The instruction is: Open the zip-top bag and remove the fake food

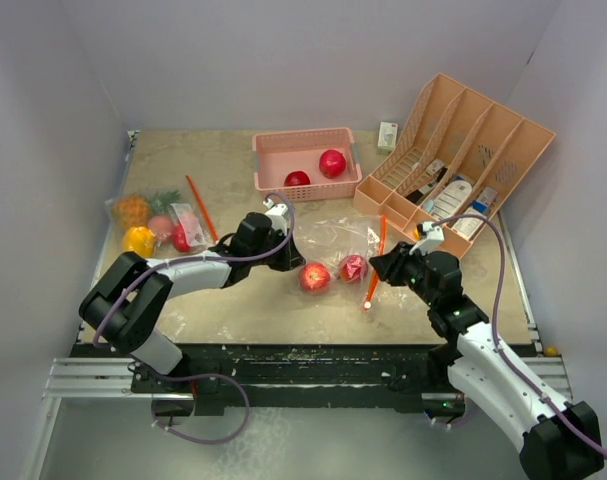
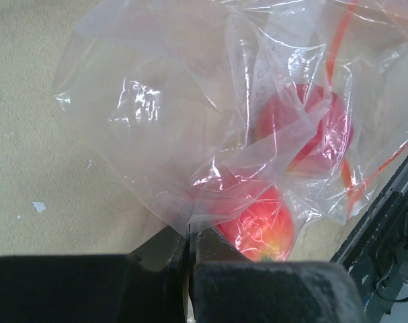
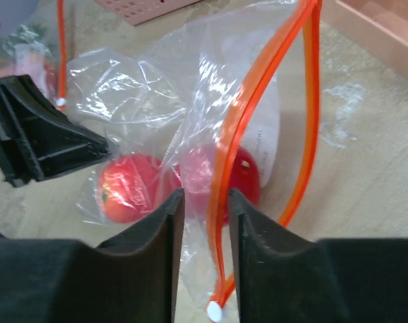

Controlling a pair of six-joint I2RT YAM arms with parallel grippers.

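A clear zip bag (image 1: 333, 240) with an orange zip strip (image 3: 230, 145) holds two red fake fruits (image 1: 315, 278) (image 1: 352, 268) on the table. My left gripper (image 1: 295, 262) is shut at the bag's left side; in the left wrist view the plastic film meets its fingertips, though whether any is pinched cannot be seen clearly. My right gripper is at the bag's zip end, fingers apart on either side of the orange strip, which runs between them.
A pink basket (image 1: 283, 150) with two red fruits stands behind. A tan divided organiser (image 1: 403, 210) sits back right. Another filled bag (image 1: 138, 240) and a loose orange strip lie at left. The front table is clear.
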